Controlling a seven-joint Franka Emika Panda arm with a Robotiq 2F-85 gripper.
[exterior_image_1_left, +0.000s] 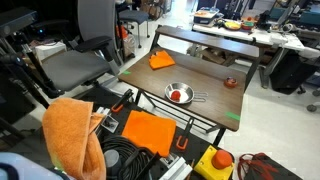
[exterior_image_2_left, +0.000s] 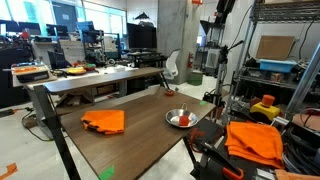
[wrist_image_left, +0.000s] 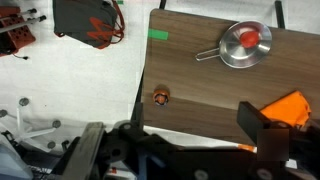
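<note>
A silver pan (exterior_image_1_left: 178, 93) rests on the brown table (exterior_image_1_left: 210, 66) with its handle to one side and a red round object (exterior_image_1_left: 176, 95) inside it. An orange cloth (exterior_image_2_left: 104, 121) lies crumpled on the same tabletop. Farther along stands a small brownish-orange round item (wrist_image_left: 161, 96), apart from both. My gripper shows in the wrist view as dark shapes along the bottom, its fingers spread wide and nothing visible between them. It hovers above the table; neither exterior view shows it clearly.
Near the table's front lie an orange mat (exterior_image_1_left: 148, 131), coiled black cable (exterior_image_1_left: 125, 155) and a yellow box with a red button (exterior_image_1_left: 214, 162). Black clamps grip the table edge. An office chair (exterior_image_1_left: 75, 55) stands left. Much of the tabletop is bare.
</note>
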